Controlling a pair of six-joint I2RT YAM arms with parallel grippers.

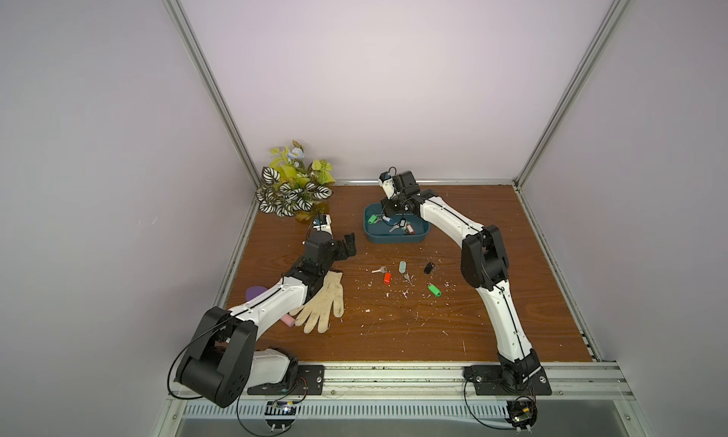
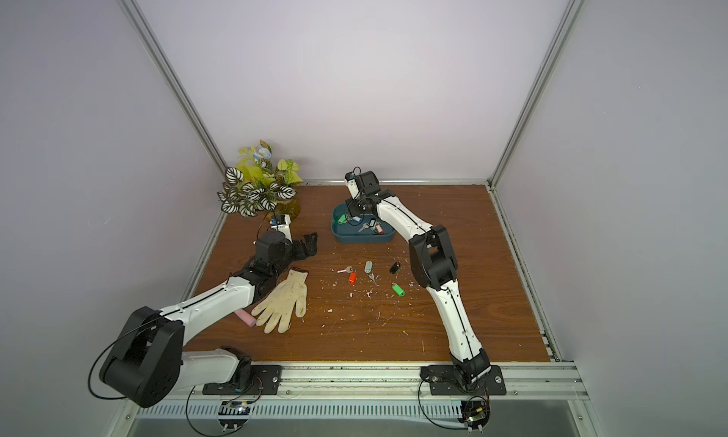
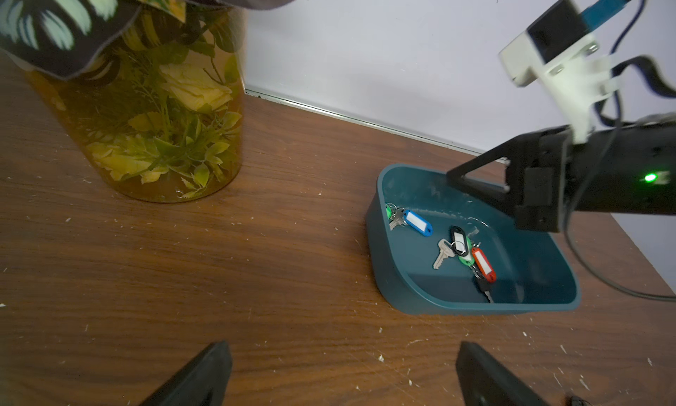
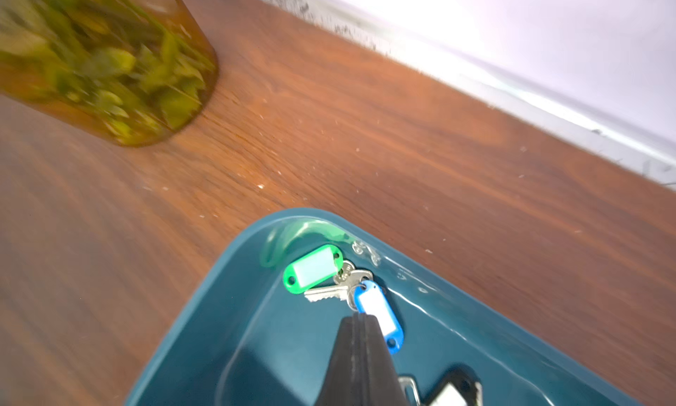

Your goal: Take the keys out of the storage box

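A teal storage box (image 3: 405, 293) stands at the table's back centre. Inside, keys with a green tag (image 4: 313, 268) and a blue tag (image 4: 380, 314) lie at one corner; black-tagged keys (image 3: 457, 240) and red-tagged keys (image 3: 483, 263) lie farther right. My right gripper hovers over the box, shut, with nothing visible between its fingers. My left gripper is open and empty, left of the box, near the glove.
A plant in an amber vase (image 3: 162, 159) stands at back left. A beige glove (image 1: 322, 308) lies front left. Loose keys and tags, including a red one (image 1: 387, 278), lie before the box. The right side is mostly clear.
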